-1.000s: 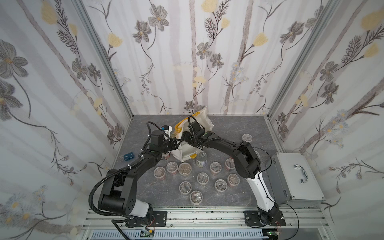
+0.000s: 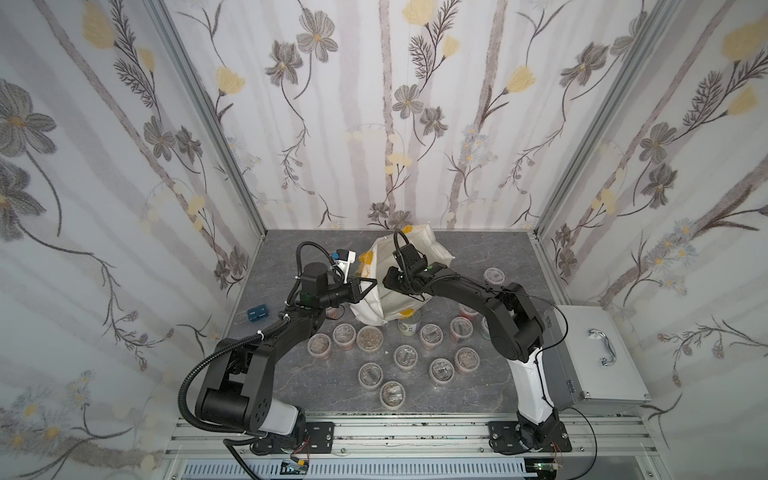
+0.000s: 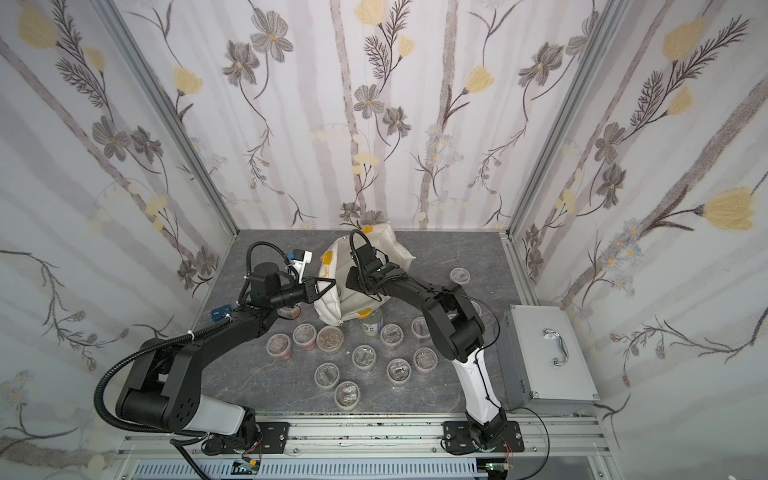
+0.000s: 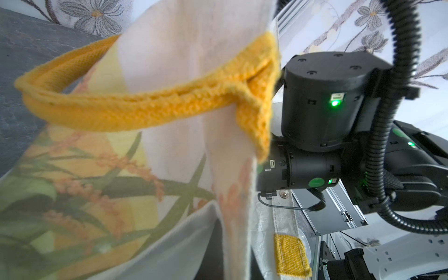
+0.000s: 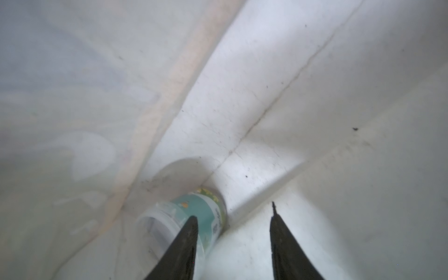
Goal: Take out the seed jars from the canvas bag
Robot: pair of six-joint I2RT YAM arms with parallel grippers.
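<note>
The canvas bag (image 2: 428,248), white with yellow handles, lies open at the back centre. My left gripper is shut on its rim at the left, white fabric between the fingers. My right gripper reaches inside the bag, fingertips apart; whether anything is held between them is unclear. A jar with a teal label (image 5: 198,210) lies on its side in the bag, by the right gripper's left finger. Many lidded seed jars (image 2: 393,393) stand on the table in front of the bag.
A silver case (image 3: 548,368) stands at the right edge. A small blue object (image 2: 257,312) lies at the left. Jars crowd the middle and front of the grey table (image 2: 272,256); the back left is fairly clear.
The bag has shifted right and opened wider. My right gripper has moved slightly right within it, its arm swinging right. The left gripper has moved a little right with the rim.
</note>
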